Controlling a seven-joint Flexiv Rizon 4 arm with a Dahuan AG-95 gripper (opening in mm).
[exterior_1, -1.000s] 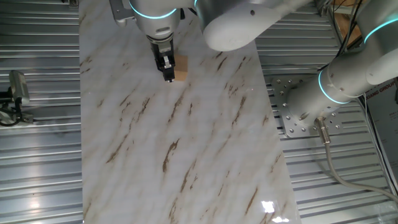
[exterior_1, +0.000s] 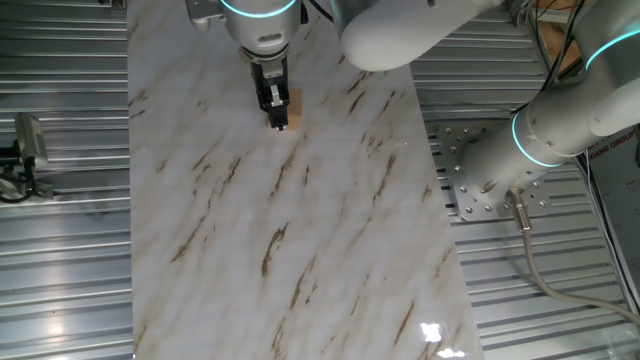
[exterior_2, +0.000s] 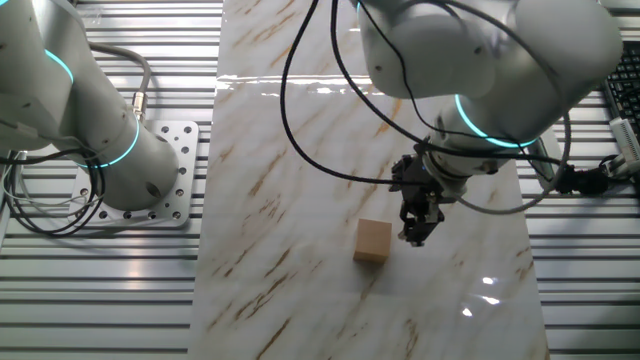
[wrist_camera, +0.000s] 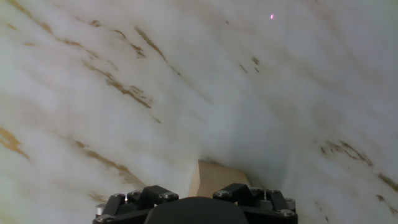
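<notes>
A small tan wooden block (exterior_2: 374, 238) rests on the marble-patterned table. My gripper (exterior_2: 424, 228) is over the table, just right of the block in exterior view 2. In exterior view 1 the gripper (exterior_1: 278, 122) points downward and covers part of the block (exterior_1: 296, 106), whose right side still shows. At the bottom of the wrist view, the fingers (wrist_camera: 163, 193) stand apart, and the block (wrist_camera: 217, 177) appears just beyond them, partly hidden by the gripper's dark body. The gripper looks open and holds nothing that I can see.
The marble tabletop (exterior_1: 300, 250) is otherwise bare, with wide clear room in front of the gripper. The arm's base (exterior_2: 140, 180) stands beside the table. Loose black cables (exterior_2: 290, 110) hang along the arm. Slatted metal decking (exterior_1: 65, 270) lies on both sides.
Over the last second my gripper has shifted slightly right in exterior view 1 and now covers more of the block. The block has not visibly moved.
</notes>
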